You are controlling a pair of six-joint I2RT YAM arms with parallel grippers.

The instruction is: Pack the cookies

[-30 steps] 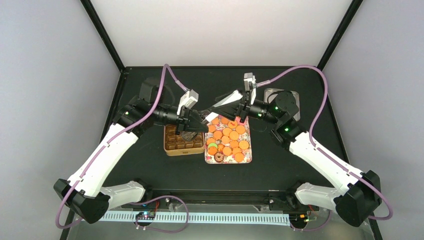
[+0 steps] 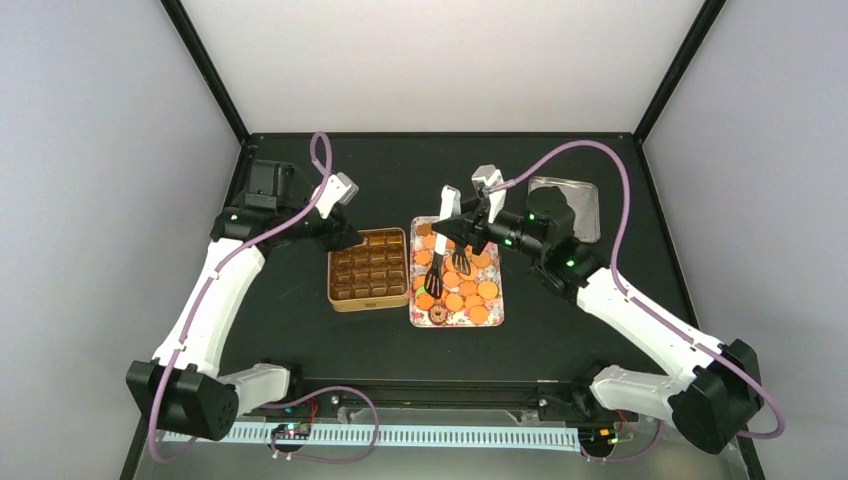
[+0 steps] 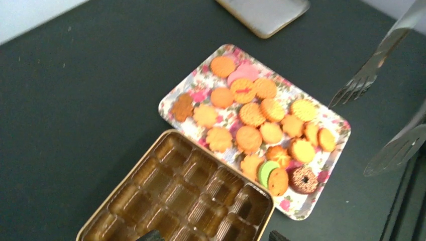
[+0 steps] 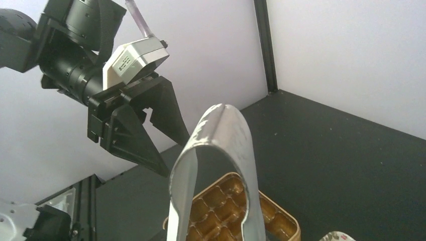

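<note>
Metal tongs hang from my right gripper, which is part open on them. In the top view their dark slotted heads overlap the cookie tray; the left wrist view shows the fork-like head and the slotted flat one spread apart. The tongs' bend fills the middle of the right wrist view, with that gripper's fingers out of sight. My left gripper stands open and empty near the brown compartment box. The compartments visible look empty. Cookies lie on the flowered tray.
The tray's left edge lies close against the box. At the back right stands an empty silver tray, partly behind the right arm. Dark tabletop is bare in front of box and tray.
My left gripper has drawn back left, uncovering the box. The tongs have swung from pointing towards the left gripper to hanging with their heads over the cookies, and the heads have spread.
</note>
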